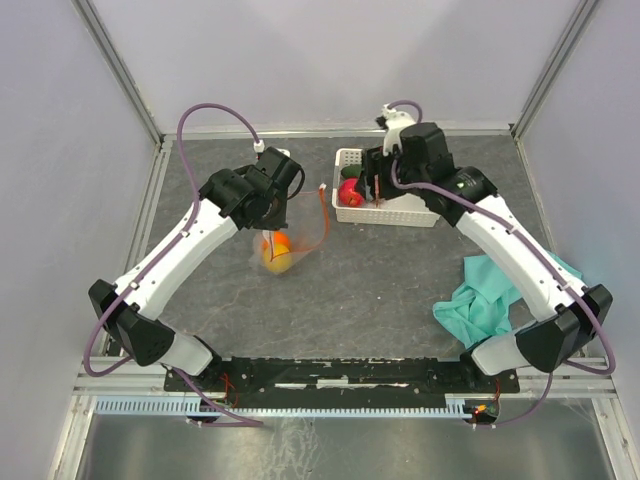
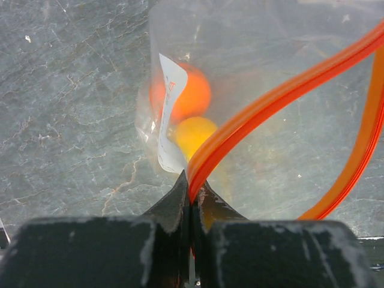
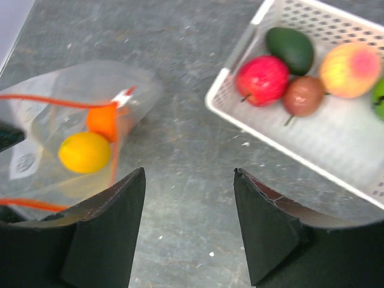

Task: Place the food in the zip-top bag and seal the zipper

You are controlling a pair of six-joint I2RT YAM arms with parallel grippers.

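Note:
A clear zip top bag (image 1: 300, 215) with an orange zipper edge hangs from my left gripper, which is shut on its rim. The bag's mouth gapes open. Inside lie an orange ball-like food (image 2: 191, 93) and a yellow one (image 3: 84, 152), low in the bag. My right gripper has its fingers well apart with nothing between them, over bare table between bag and basket. In the basket are a red fruit (image 3: 263, 80), a dark green avocado (image 3: 290, 50), a brown fruit (image 3: 303, 96) and a peach (image 3: 350, 69).
The white basket (image 1: 400, 217) stands at the back, right of the bag; another green item (image 3: 379, 98) shows at its right. A teal cloth (image 1: 478, 303) lies at the right front. Bare table (image 1: 330, 310) spreads across the front middle.

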